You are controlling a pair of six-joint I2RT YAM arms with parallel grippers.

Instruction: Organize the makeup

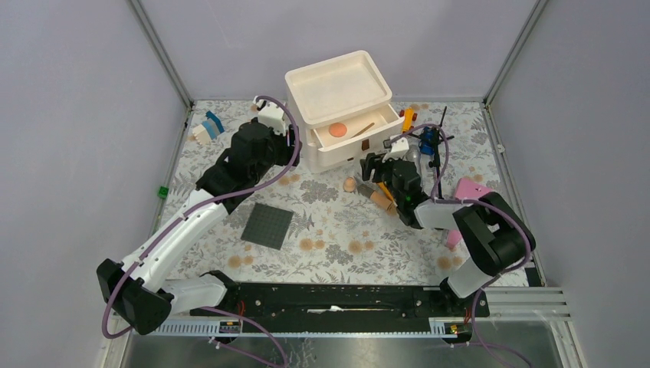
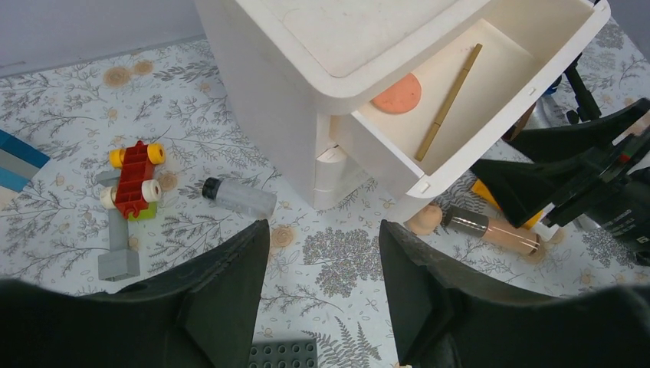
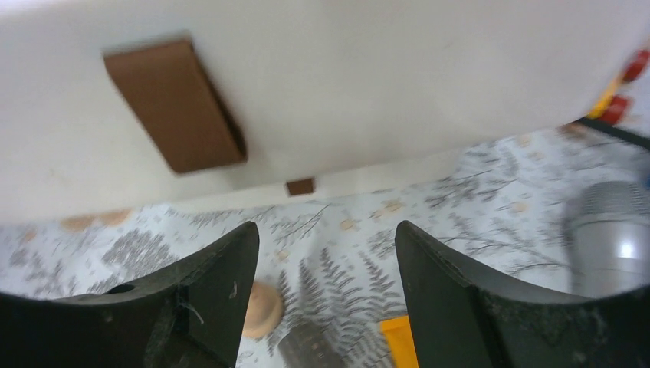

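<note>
A white drawer box [image 1: 336,80] has its upper drawer [image 2: 490,69] out, holding an orange disc [image 2: 396,95] and a thin gold stick [image 2: 448,102]. My left gripper is open above the table left of the box, empty. My right gripper is open just in front of the drawer's brown handle [image 3: 176,100], empty. Below the drawer lie a peach round piece [image 2: 421,218], a brown-capped cylinder [image 2: 494,234] and a yellow item [image 3: 398,341]. A clear bottle [image 2: 238,198] lies left of the box.
A toy car [image 2: 136,178], a blue-and-white block [image 1: 207,129] and a grey baseplate [image 1: 267,226] occupy the left and middle. A black stand [image 1: 435,153], grey cylinder [image 3: 613,245] and pink object [image 1: 467,188] sit at right. The front middle is mostly clear.
</note>
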